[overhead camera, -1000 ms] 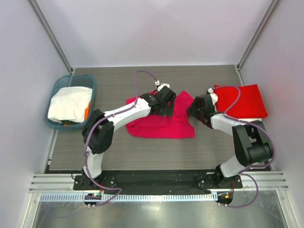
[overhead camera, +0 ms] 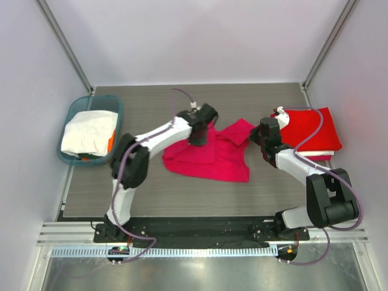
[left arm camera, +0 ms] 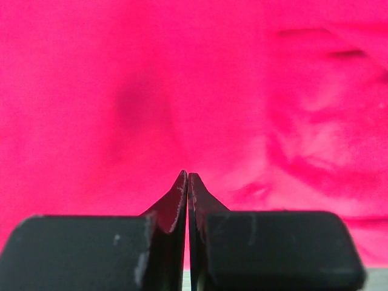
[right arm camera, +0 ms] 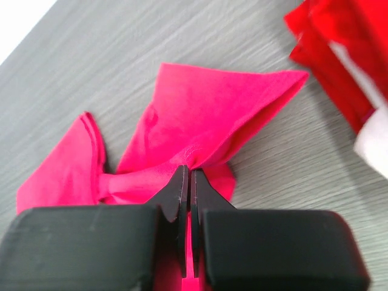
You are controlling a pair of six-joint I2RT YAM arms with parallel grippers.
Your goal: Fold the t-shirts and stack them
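A pink t-shirt (overhead camera: pixel 218 170) lies partly folded in the middle of the table. My left gripper is shut over it, nothing visible between its tips; the left wrist view shows mostly smooth pink fabric below. My right gripper is shut on the pink shirt at its right part, where a folded flap (right arm camera: pixel 206 103) rises beside the tips; in the top view it is at the shirt's right edge.
A stack of red and white folded shirts (overhead camera: pixel 311 124) lies at the right. A blue basket (overhead camera: pixel 71 118) with white cloth (overhead camera: pixel 88 130) stands at the left. The front of the table (overhead camera: pixel 170 197) is clear.
My right gripper has moved right, pulling the shirt's right flap with it. My left gripper has shifted left from where it was about a second ago.
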